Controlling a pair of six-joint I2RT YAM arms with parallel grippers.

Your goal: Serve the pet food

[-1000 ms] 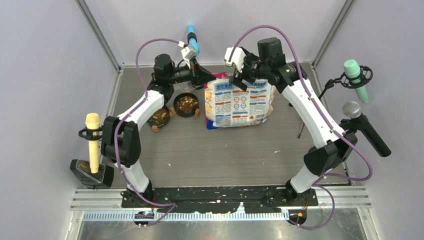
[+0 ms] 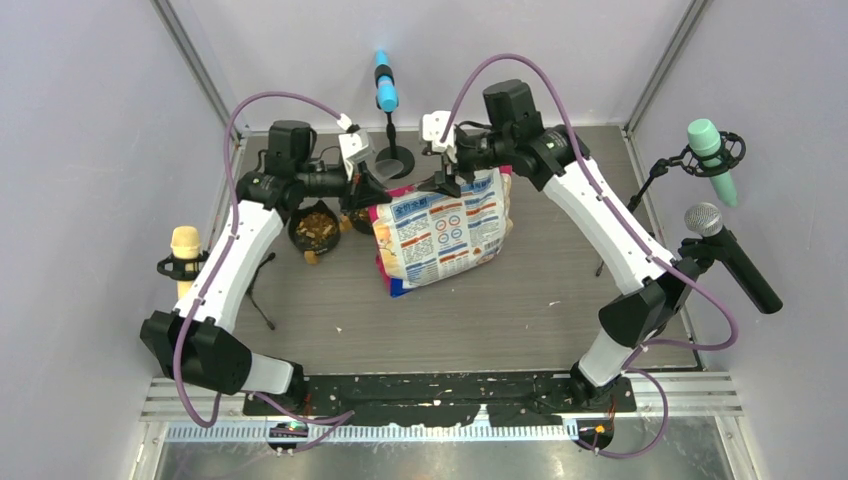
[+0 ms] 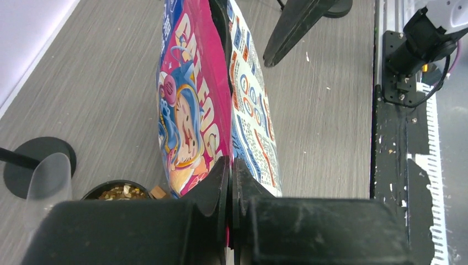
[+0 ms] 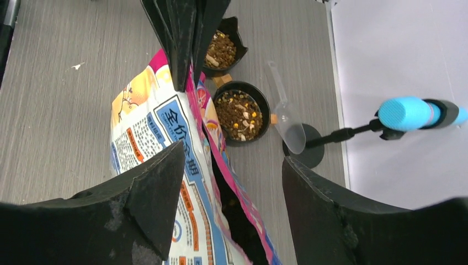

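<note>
The pet food bag (image 2: 440, 240), white with printed back and pink edge, lies at mid-table with its top edge parted in the right wrist view. My left gripper is shut on the bag's pink edge. My right gripper stands open above the bag, near its dark opening. Two black bowls hold kibble: one (image 4: 237, 115) beside the bag, another (image 4: 221, 51) farther off, partly behind my left gripper. A clear plastic scoop (image 4: 290, 124) lies beside the nearer bowl.
A blue microphone on a stand (image 2: 387, 95) stands at the back. Other microphones flank the table, yellow (image 2: 185, 240) left, green (image 2: 707, 140) and black (image 2: 745, 270) right. The front of the table (image 2: 450, 330) is clear.
Over the last second my left gripper has moved left and toward the front, the bag moving and turning with it. My right arm has shifted left too.
</note>
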